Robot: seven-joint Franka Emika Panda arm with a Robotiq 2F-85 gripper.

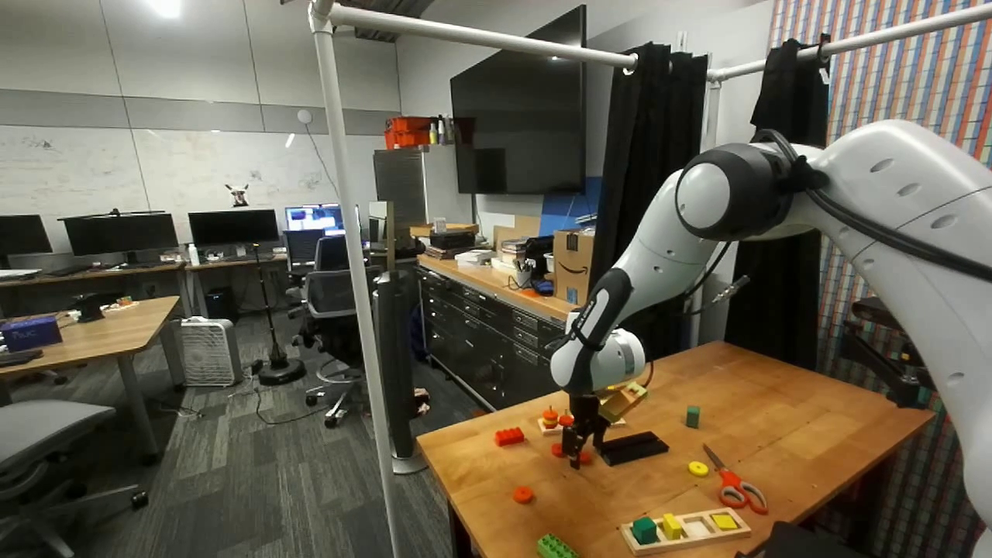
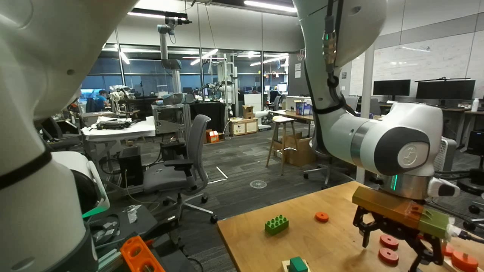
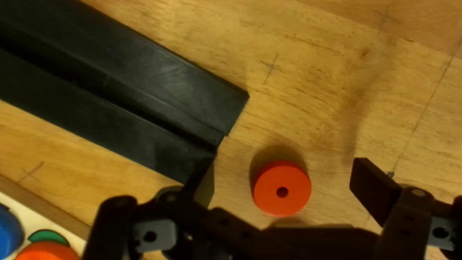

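Observation:
My gripper is open above the table, its fingers wide apart. Below and between them, in the wrist view, an orange-red disc (image 3: 282, 195) with a small centre hole lies flat on the wood. Close by the left finger (image 3: 205, 184) is the end of a long black grooved block (image 3: 130, 95); whether they touch I cannot tell. Exterior view 2 has two red discs (image 2: 389, 241) lying near each other by the fingers. From exterior view 1, the black block (image 1: 634, 448) lies just right of the gripper (image 1: 587, 446), which partly covers the discs.
A pegged board (image 1: 542, 427) with red rings stands behind the gripper. Around lie a red brick (image 1: 509, 436), a lone red disc (image 1: 523, 494), a green brick (image 1: 555, 547), a yellow ring (image 1: 698, 469), scissors (image 1: 744, 493) and a shape tray (image 1: 688, 545). The table's right side is mostly clear.

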